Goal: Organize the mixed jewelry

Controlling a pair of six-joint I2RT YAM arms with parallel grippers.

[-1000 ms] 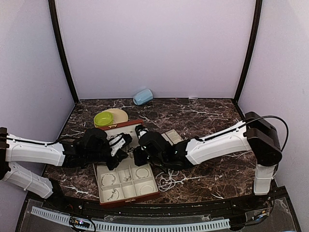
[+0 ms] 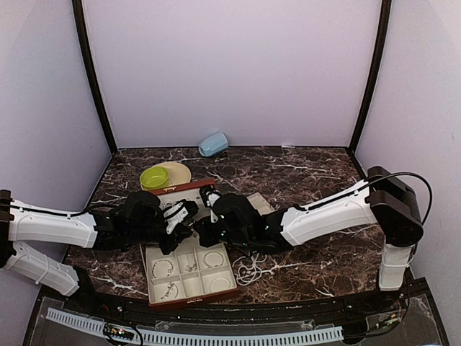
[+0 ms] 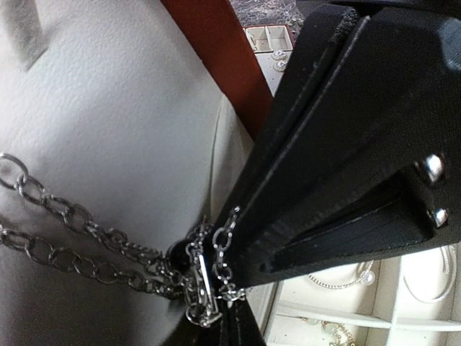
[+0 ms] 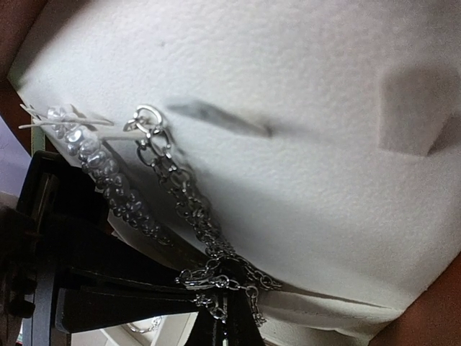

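Note:
A silver chain necklace [image 4: 194,213] runs down the white inner lid [image 4: 324,79] of the jewelry box, beside a clear-beaded strand [image 4: 90,155]. Its lower end bunches at the fingertips of both grippers, by the lid's pocket edge. In the left wrist view, my left gripper is shut on the chain [image 3: 79,220], loops hanging around the tips. My right gripper is shut too, with chain links lying over its tips; whether any are pinched is unclear. From the top, the grippers meet nearly tip to tip above the box, covering the chain.
The open box's compartments [image 2: 180,277] hold several bracelets and small pieces. White strands [image 2: 250,270] lie right of the box; a small tray [image 2: 261,203] stands behind the right arm. Farther back are a green bowl [image 2: 153,178] and a blue cup [image 2: 213,144]. The far-right table is clear.
The right gripper and forearm have shifted slightly; the box's lid edge has moved a little to the right. The left arm looks almost still.

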